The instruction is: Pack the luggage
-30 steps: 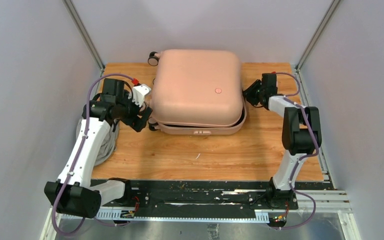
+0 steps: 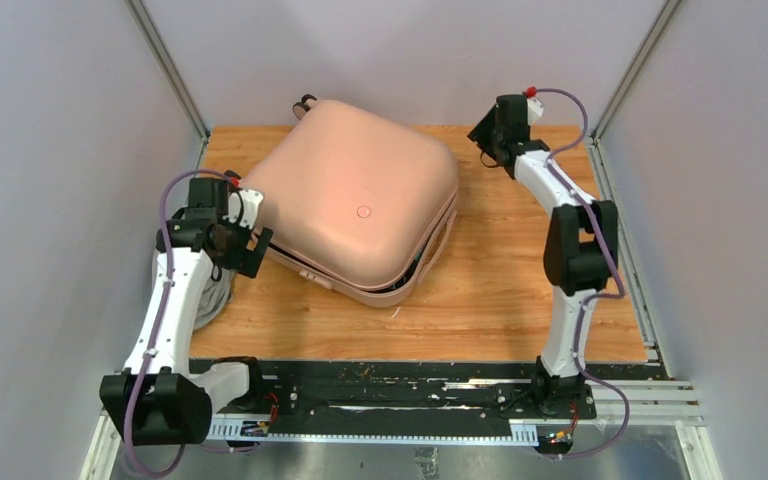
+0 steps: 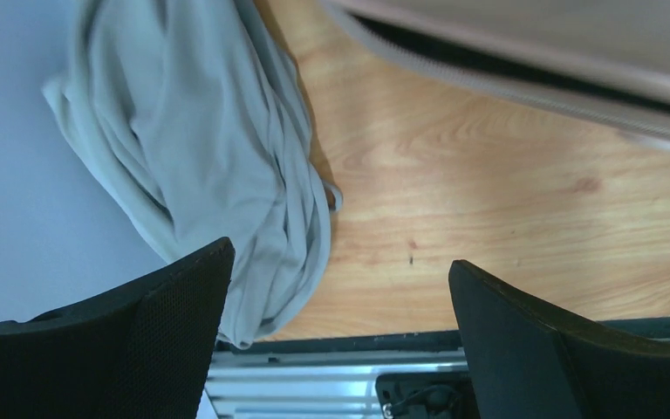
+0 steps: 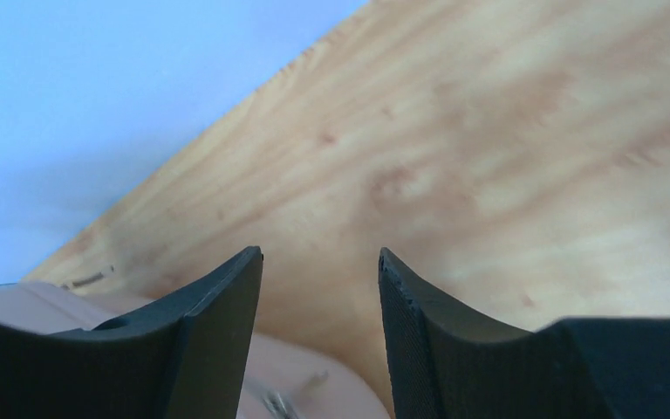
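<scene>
A pink suitcase (image 2: 350, 190) lies on the table with its lid down, turned at an angle, its front right corner nearest the front. A dark gap shows between lid and base along the front and right edges. Beside its left end my left gripper (image 2: 258, 245) is open; in the left wrist view nothing lies between its fingers. Close to the case, at the back right, is my right gripper (image 2: 475, 136). Its fingers (image 4: 227, 323) stand partly apart with only bare table between them, and the pink case (image 4: 314, 384) shows below.
Grey cloth (image 3: 218, 157) is heaped at the table's left edge, under the left arm. The wooden table (image 2: 500, 290) is clear to the right and front. A wheel (image 2: 303, 105) of the case sits close to the back wall.
The suitcase has turned, its right end swinging toward the front. My right gripper went from its right side to the back right. The left one shifted slightly left.
</scene>
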